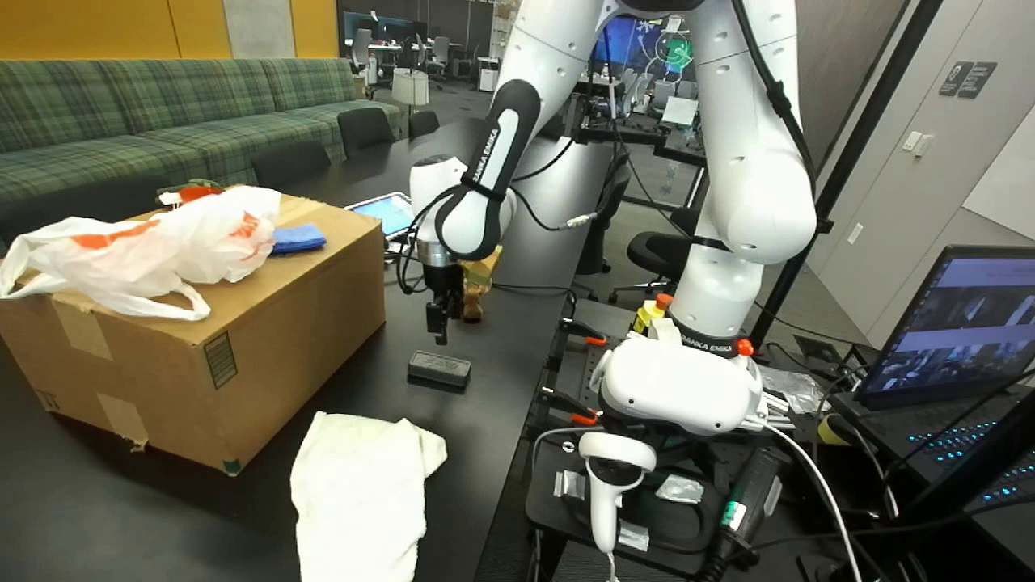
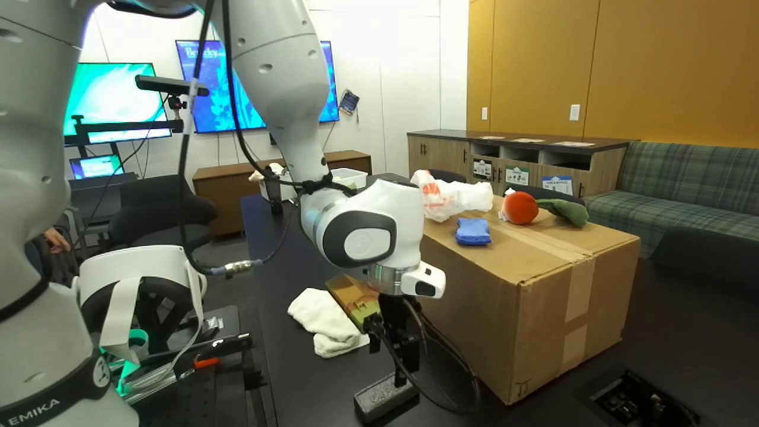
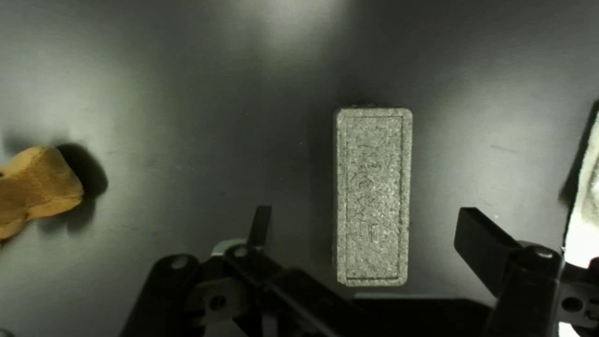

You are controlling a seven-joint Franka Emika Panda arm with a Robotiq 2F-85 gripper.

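A dark grey felt eraser block [image 1: 439,369] lies flat on the black table. In the wrist view the eraser [image 3: 374,196] stretches lengthwise up the picture, between the two spread fingers and nearer the middle than either. My gripper [image 1: 438,328] points down, open, just above and behind the eraser in exterior view 1. From the other side, exterior view 2 has the gripper [image 2: 388,359] over the eraser [image 2: 385,397], one finger overlapping its far end; whether they touch cannot be told. Nothing is held.
Close by are a brown plush toy [image 3: 42,185] and a white cloth [image 1: 361,495]. A large cardboard box [image 1: 301,320] bears a plastic bag [image 1: 184,247] and a blue cloth [image 2: 473,231]. A tablet [image 1: 388,212] lies behind the arm. Bare table surrounds the eraser.
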